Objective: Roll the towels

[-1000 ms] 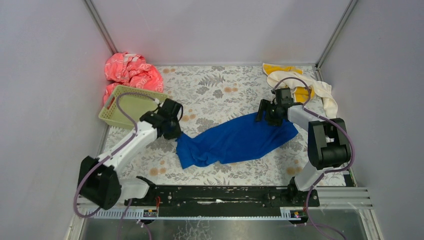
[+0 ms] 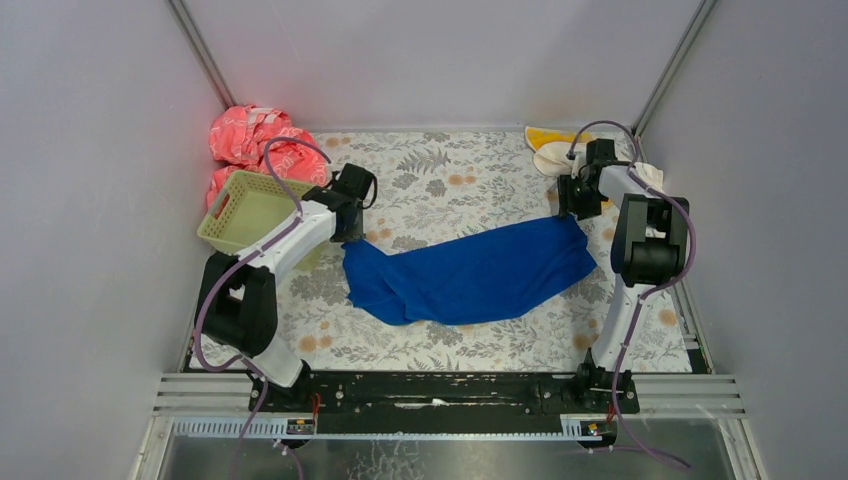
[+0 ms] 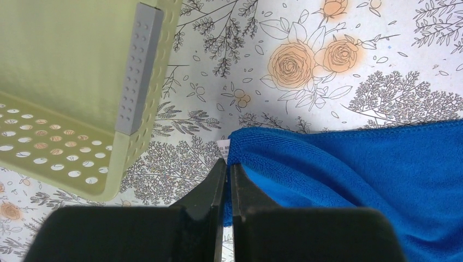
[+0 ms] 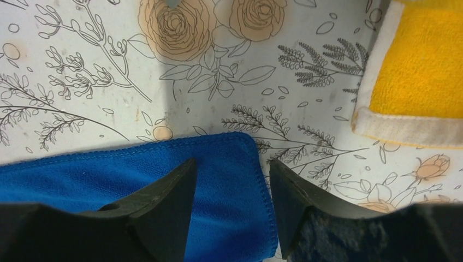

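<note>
A blue towel lies spread across the middle of the table, flat on the right and wrinkled toward its left end. My left gripper is shut on the towel's upper left corner, where a small white tag pokes out beside the fingers. Over the towel's upper right corner, my right gripper has its fingers parted. In the right wrist view, the corner of the blue towel shows between those fingers, with neither finger visibly pinching it.
A green basket stands at the left, with pink cloth heaped behind it. White and yellow cloths lie at the back right, close to my right gripper. The table behind the blue towel is clear.
My left gripper has moved back, drawing the towel's left corner along and straightening the upper edge. The right gripper has moved right and back from over the towel to its upper right corner.
</note>
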